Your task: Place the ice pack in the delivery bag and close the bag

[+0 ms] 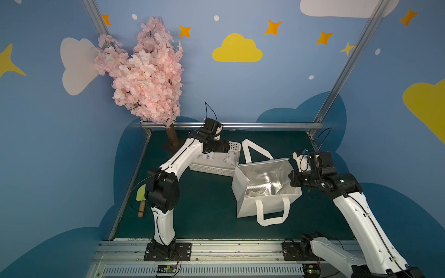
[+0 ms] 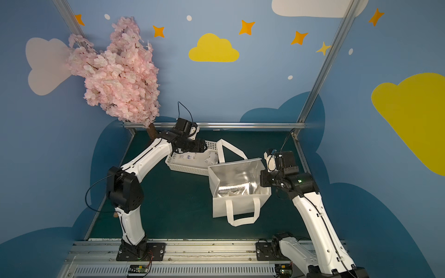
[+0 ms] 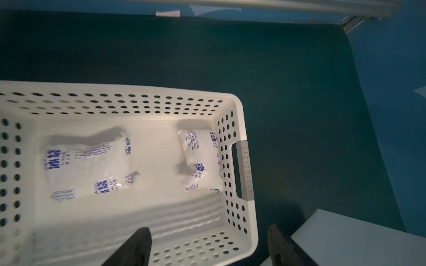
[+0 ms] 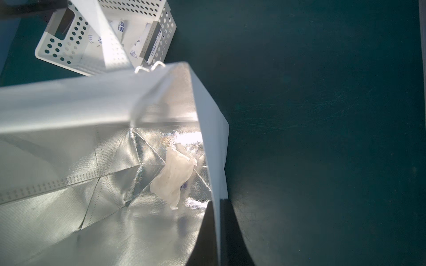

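Two printed ice packs, the wider (image 3: 86,170) and the narrower (image 3: 199,159), lie in a white perforated basket (image 3: 124,99). My left gripper is open and empty above the basket. The silver-lined delivery bag (image 1: 245,203) stands to the basket's right, its mouth open, with a pale pack (image 4: 173,175) inside. My right gripper is shut on the bag's right rim, which runs between its fingers.
A blossom tree (image 1: 139,74) stands at the back left. A green-bladed trowel (image 1: 141,199) lies by the left edge. The frame's rail (image 1: 259,125) borders the back.
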